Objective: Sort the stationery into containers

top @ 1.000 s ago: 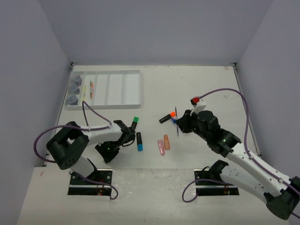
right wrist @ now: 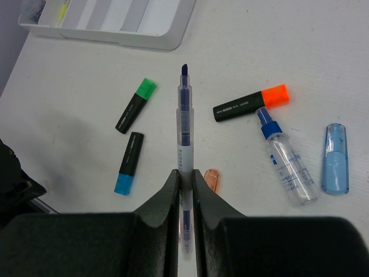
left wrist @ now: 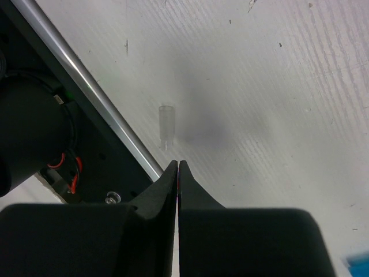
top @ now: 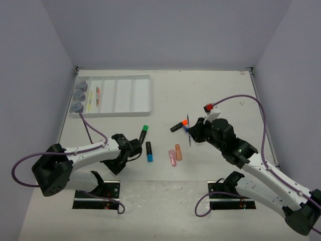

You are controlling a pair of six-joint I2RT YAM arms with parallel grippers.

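Note:
My right gripper is shut on a slim clear-barrelled pen (right wrist: 185, 127), dark blue at its tip, held above the table. In the left wrist view my left gripper is shut, nothing showing between its fingers; a small translucent tube-like cap (left wrist: 166, 124) lies just beyond its tips. Loose on the table are a green-ended marker (right wrist: 136, 105), a blue-ended marker (right wrist: 129, 163), an orange-ended marker (right wrist: 251, 103), a blue-topped spray bottle (right wrist: 290, 167) and a light-blue capped item (right wrist: 335, 158). Pink (top: 172, 157) and orange (top: 178, 152) pieces lie side by side.
At the back left stands a white compartment tray (top: 125, 114), with round clear cups (top: 78, 95) along its left side and a yellow pen (top: 90, 101) and an orange one (top: 98, 96) inside. Its right compartments look empty. Bare table stretches across the back right.
The right arm and the pen have stayed still.

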